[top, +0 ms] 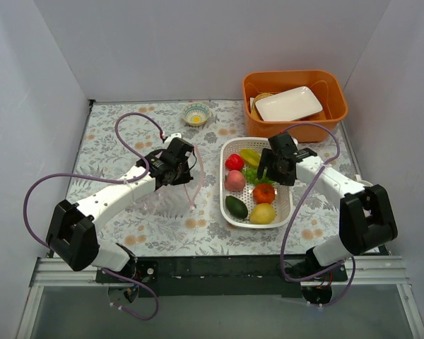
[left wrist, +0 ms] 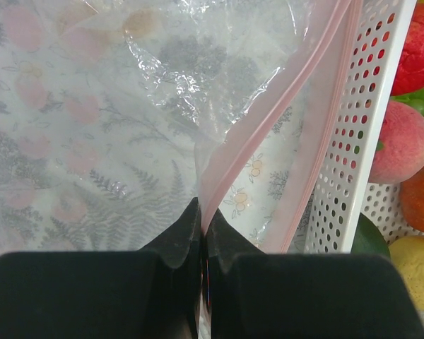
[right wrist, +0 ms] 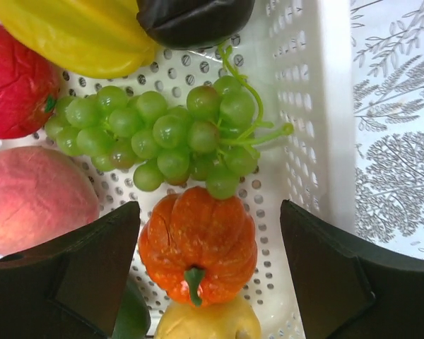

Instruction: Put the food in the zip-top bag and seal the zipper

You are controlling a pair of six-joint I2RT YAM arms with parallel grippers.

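Observation:
The clear zip top bag (left wrist: pixel 148 127) lies on the patterned table, its pink zipper edge (left wrist: pixel 268 131) facing the basket. My left gripper is shut on that edge, and the bag's mouth gapes slightly. Over the white basket, my right gripper stands open with nothing gripped. Between its fingers in the right wrist view lies an orange pumpkin (right wrist: pixel 198 244), with green grapes (right wrist: pixel 162 134) just beyond. Also in the basket are a peach (top: pixel 234 181), a red pepper (top: pixel 234 162), a yellow banana-like fruit (top: pixel 251 157), an avocado (top: pixel 236 207), a yellow fruit (top: pixel 262 214) and an eggplant (right wrist: pixel 194 18).
The white perforated basket (top: pixel 225 212) has raised walls close to my right fingers. Behind it stands an orange bin (top: pixel 332 116) holding a white tray (top: pixel 290 104). A small bowl (top: pixel 196 114) sits at the back; a white mug is partly hidden at right.

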